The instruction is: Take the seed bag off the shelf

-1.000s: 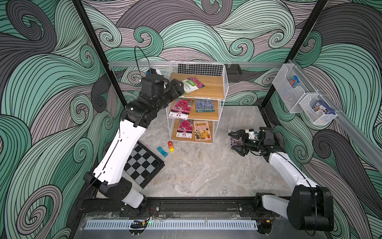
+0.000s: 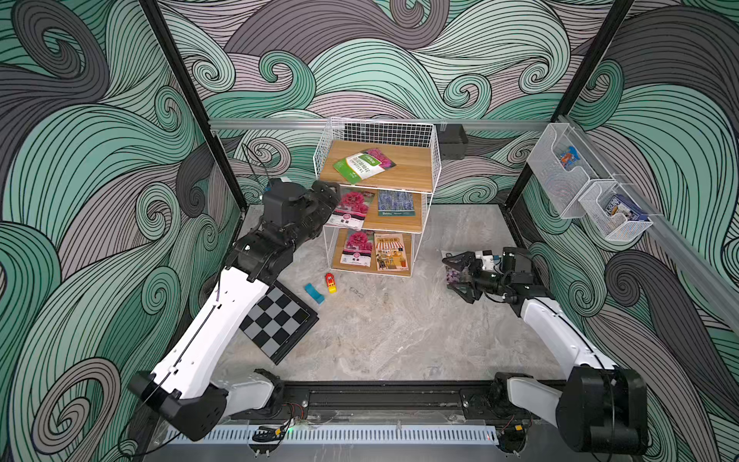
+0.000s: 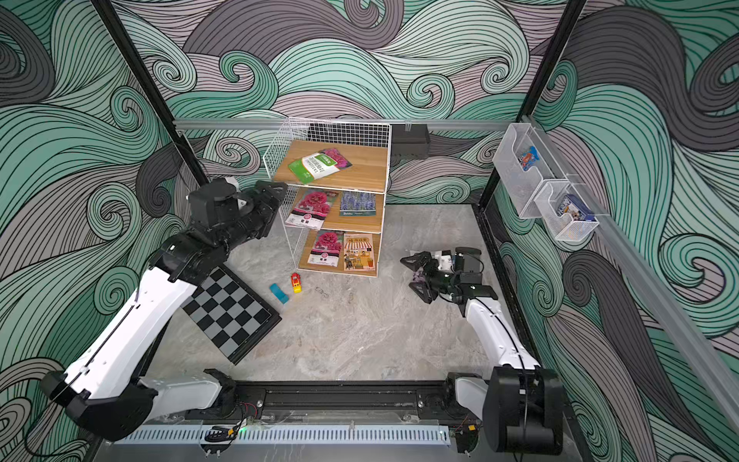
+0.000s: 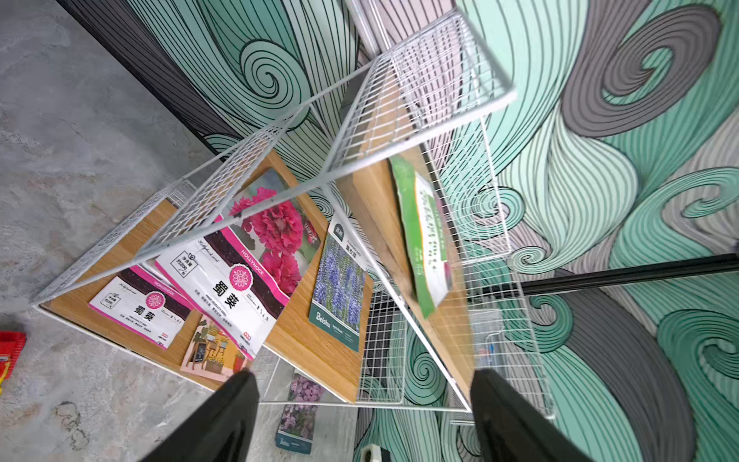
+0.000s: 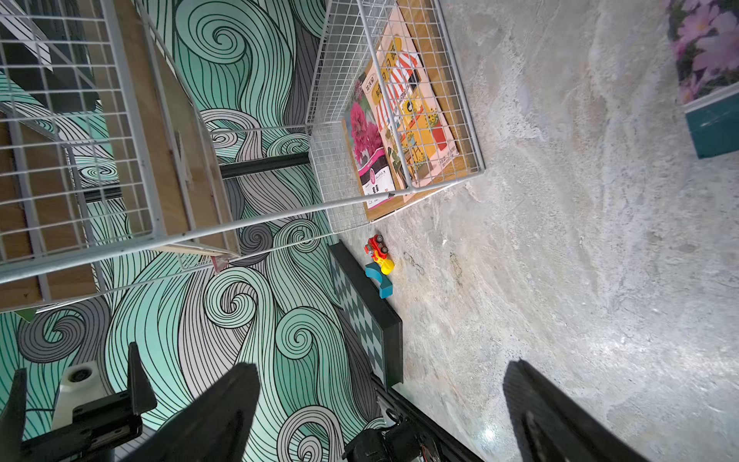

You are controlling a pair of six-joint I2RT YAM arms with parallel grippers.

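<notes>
A white wire shelf holds seed bags: a green one (image 2: 358, 165) on top, a pink hollyhock bag (image 2: 350, 201) and a lavender bag (image 2: 396, 202) on the middle board, another pink bag (image 2: 357, 247) and an orange packet (image 2: 391, 250) below. My left gripper is open and empty, at the shelf's left side, facing the upper and middle boards. My right gripper stands open low on the right of the floor, by a pink-flowered packet (image 5: 708, 69) lying there.
A checkerboard (image 2: 278, 319), a red-yellow toy car (image 2: 330, 282) and a blue block (image 2: 314, 293) lie front left. White mesh baskets (image 2: 562, 184) hang at the right. The middle of the floor in front of the shelf is clear.
My left arm went down and leftward from beside the top board to just outside the shelf. The right arm is nearly unchanged.
</notes>
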